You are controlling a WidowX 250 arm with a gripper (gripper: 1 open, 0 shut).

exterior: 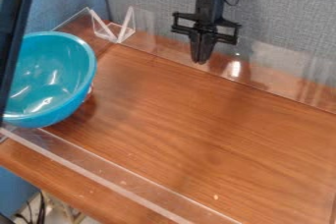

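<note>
My black gripper (202,47) hangs at the back of the wooden table, by the clear rear barrier in front of the grey wall. Its fingers are drawn together, shut, and nothing shows between them. A turquoise bowl (39,71) sits at the left side of the table, well apart from the gripper.
A clear plastic bracket (114,29) stands in the back left corner. Clear plastic edging runs along the table's left and back sides. The middle and right of the wooden surface (210,140) are bare. A dark vertical bar cuts across the upper left.
</note>
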